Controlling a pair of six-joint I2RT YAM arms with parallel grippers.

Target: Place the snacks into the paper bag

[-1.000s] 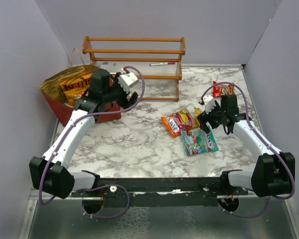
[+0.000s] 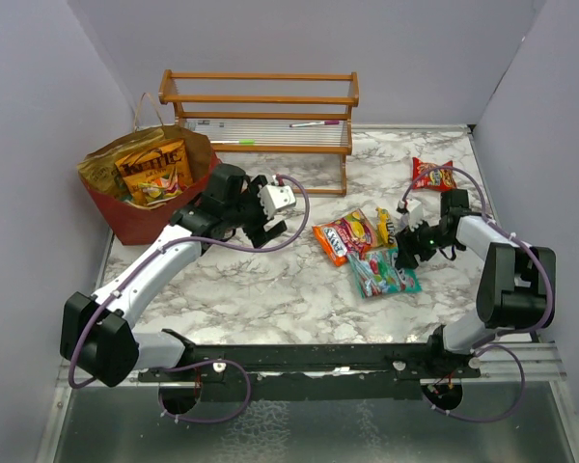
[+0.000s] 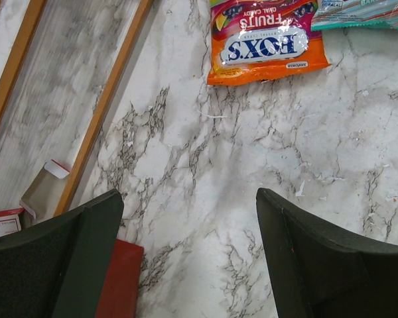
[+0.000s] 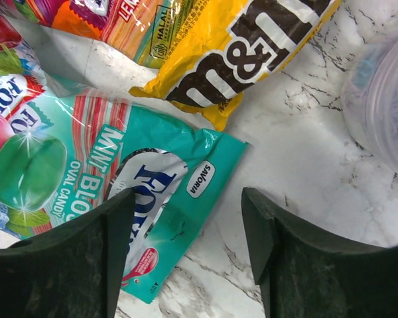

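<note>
The red paper bag (image 2: pixel 119 216) stands at the left with an orange-yellow packet (image 2: pixel 152 172) inside. My left gripper hangs open over bare marble, beside the bag, near an orange Fox's Fruits pack (image 3: pixel 265 46). My right gripper is at the right edge of the teal Fox's mint pack (image 4: pixel 73 152), its fingers apart, one over the pack and the other over the table. A yellow M&M's bag (image 4: pixel 232 53) lies just beside the teal pack. A red snack pack (image 2: pixel 432 174) lies at the back right.
A wooden rack (image 2: pixel 256 147) stands at the back. A round clear tub (image 4: pixel 378 99) sits right of the M&M's. The front left of the table (image 2: pixel 222 299) is clear.
My left arm has moved right, away from the bag, over open table. My right gripper has moved down and slightly right onto the teal pack's edge.
</note>
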